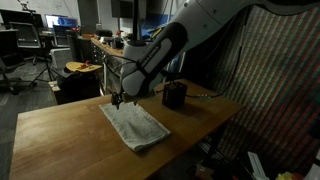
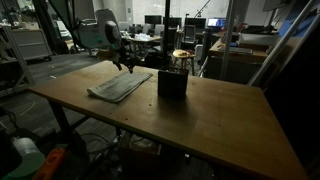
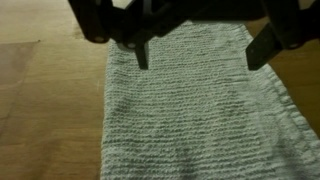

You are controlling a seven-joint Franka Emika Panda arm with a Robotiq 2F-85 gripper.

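A pale, ribbed cloth (image 1: 136, 127) lies flat on the wooden table, and in the wrist view the cloth (image 3: 200, 110) fills most of the picture below the fingers. Over its far end hangs my gripper (image 1: 120, 101), pointing down. In the wrist view my gripper is open, its two fingers wide apart with only cloth seen beyond the gap. Whether the fingertips touch the cloth cannot be told. From the other side, the cloth (image 2: 120, 87) shows beneath the gripper (image 2: 124, 67).
A dark box (image 2: 172, 84) with things sticking out of its top stands on the table beside the cloth. Bare tabletop (image 1: 60, 138) spreads on one side, with more clear wood (image 2: 225, 115) beyond the box. Chairs and desks fill the background.
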